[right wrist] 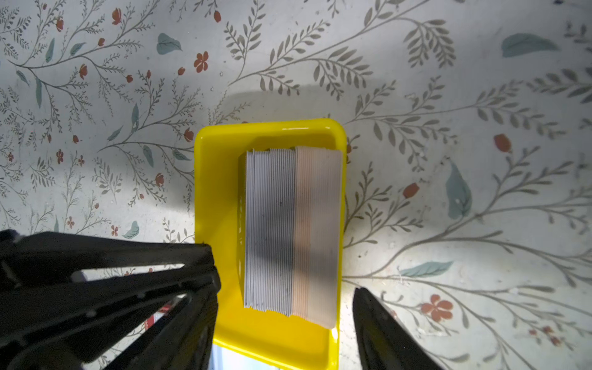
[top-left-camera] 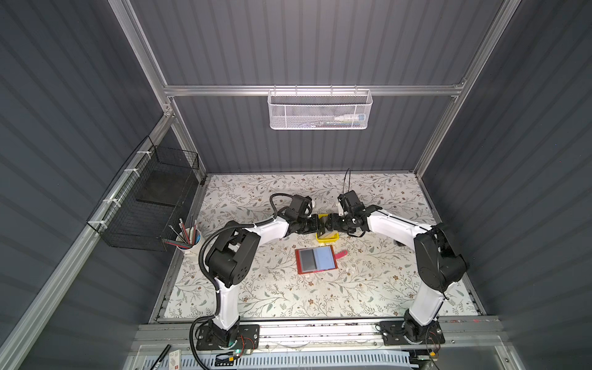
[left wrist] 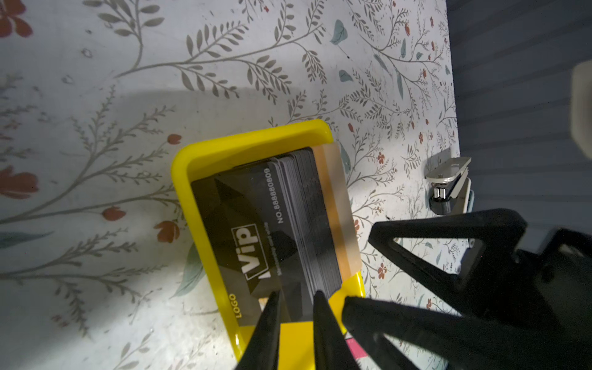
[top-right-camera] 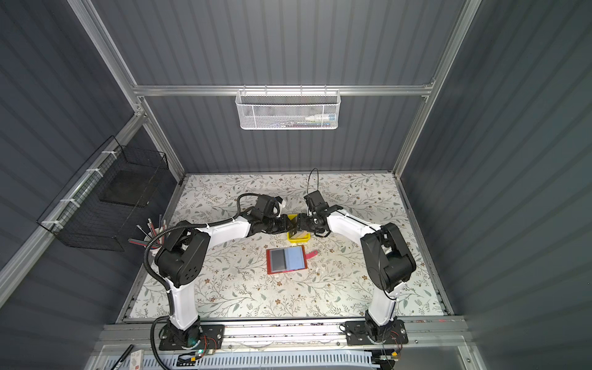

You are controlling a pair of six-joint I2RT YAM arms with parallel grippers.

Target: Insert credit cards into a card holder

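Observation:
The yellow tray (top-left-camera: 328,240) sits mid-table with a stack of cards standing in it. In the left wrist view the front card (left wrist: 246,215) is black with "Vip" printed on it. From the right wrist, grey card edges (right wrist: 269,228) lead into tan and white ones (right wrist: 317,234). My left gripper is over the tray's near end, its fingers parted by a narrow gap with no card seen between them. My right gripper stands open more widely, also above the tray. The red-edged card holder (top-left-camera: 316,259) lies spread flat in front, its clear pockets facing up.
Both grippers are close together over the tray, each seen at the side of the other's wrist view. A pink item (top-left-camera: 341,254) pokes out right of the holder. A pen cup (top-left-camera: 188,239) stands at the left edge. The table's front is otherwise clear.

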